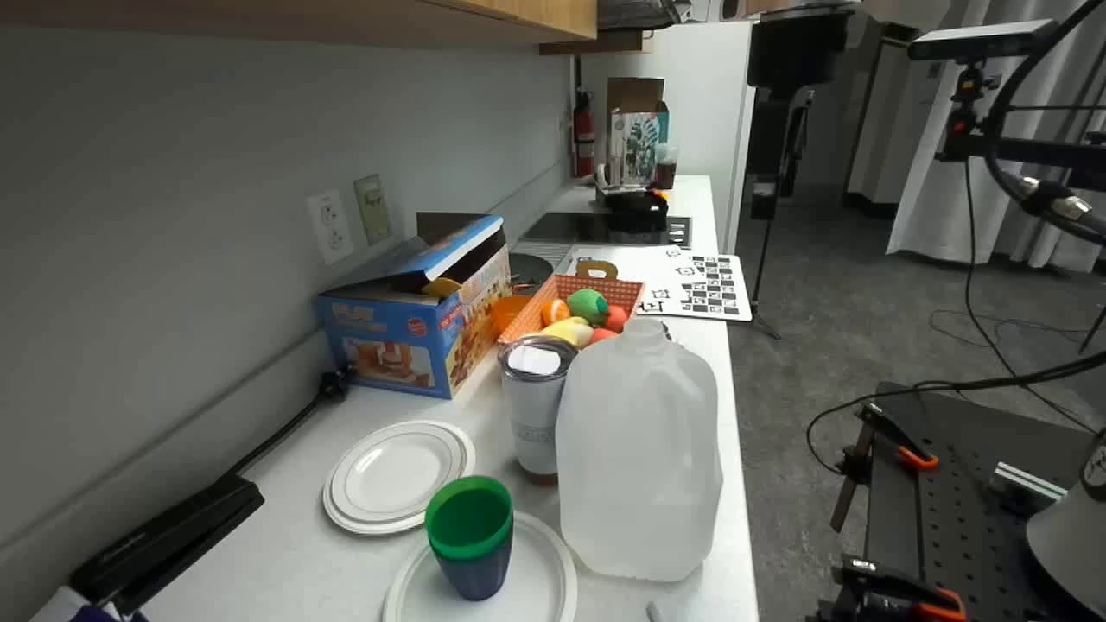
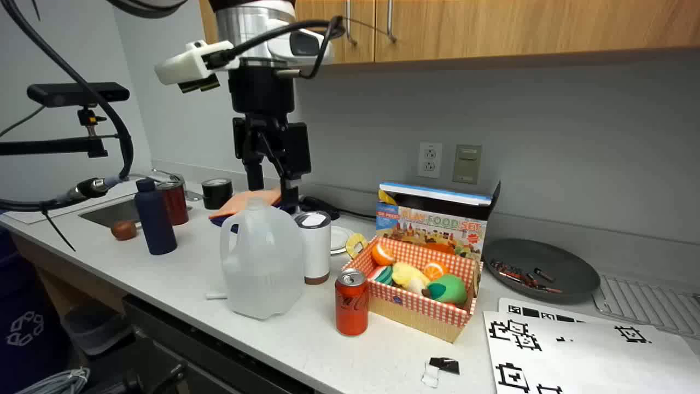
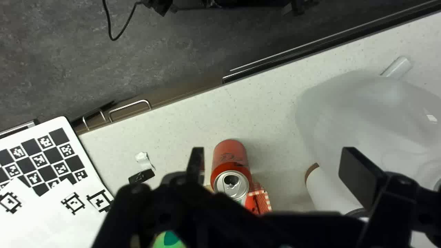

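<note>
High above the counter hangs my gripper [image 2: 272,187], its fingers spread and the space between them empty. In the wrist view the gripper shows dark finger pads [image 3: 360,175] wide apart. A red soda can [image 3: 229,163] stands upright on the counter below, nearer the left finger. On the right of that view is a translucent jug [image 3: 372,111], with a white tumbler [image 3: 330,192] beside it. In the second exterior view the jug [image 2: 262,269] stands upright, left of the tumbler [image 2: 316,249] and the can [image 2: 351,305]. A checkered basket [image 2: 420,305] holds toy food.
A play-food box [image 2: 430,226] stands behind the basket, with a dark pan [image 2: 558,262] to its right. Marker sheets [image 2: 590,354] cover the right end. Left are a navy bottle [image 2: 155,220] and the sink [image 2: 118,213]. Stacked cups [image 1: 469,534] rest on a plate [image 1: 544,580].
</note>
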